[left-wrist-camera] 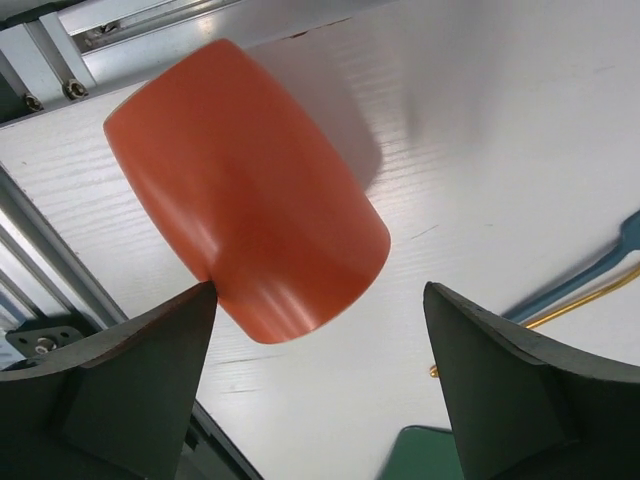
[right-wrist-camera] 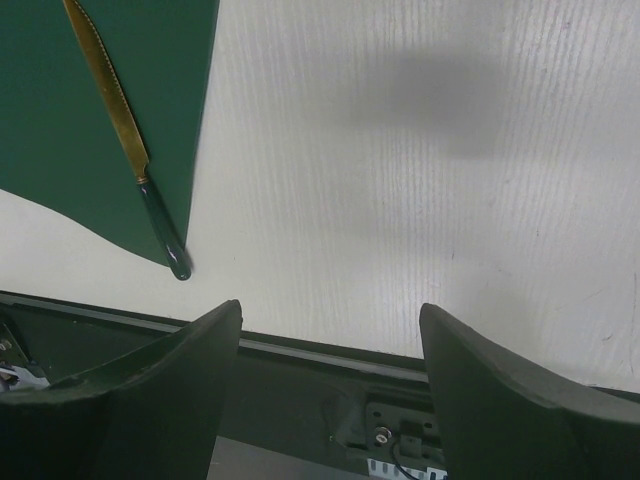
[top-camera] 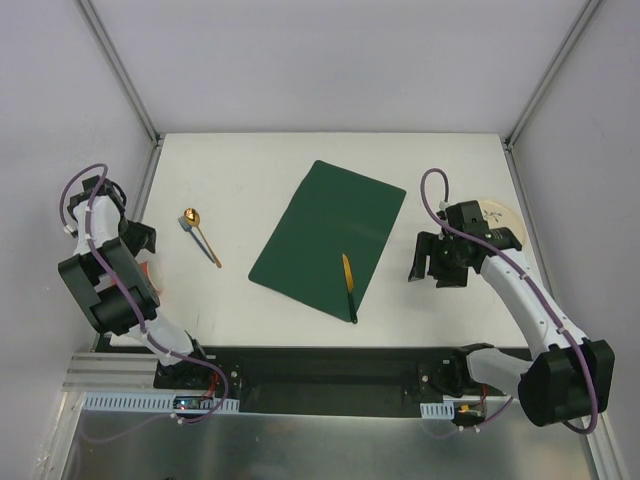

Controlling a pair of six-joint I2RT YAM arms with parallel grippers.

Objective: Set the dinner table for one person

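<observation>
An orange-red cup (left-wrist-camera: 255, 195) lies on its side at the table's left edge, mostly under the left arm in the top view. Above it my left gripper is open, its fingers (left-wrist-camera: 130, 380) nearer the camera than the cup, nothing gripped. The green placemat (top-camera: 320, 230) lies slanted mid-table, with a gold-bladed knife (top-camera: 348, 285) along its front right side. A fork (top-camera: 195, 235) and a gold spoon (top-camera: 202, 237) rest left of the mat. My right gripper stands open and empty over bare table. A pale plate (top-camera: 505, 218) is partly covered by the right arm.
Metal rails edge the table, and the left rail (top-camera: 152, 180) runs close by the cup. White tabletop (top-camera: 230, 160) is free at the back and between the cutlery and the mat.
</observation>
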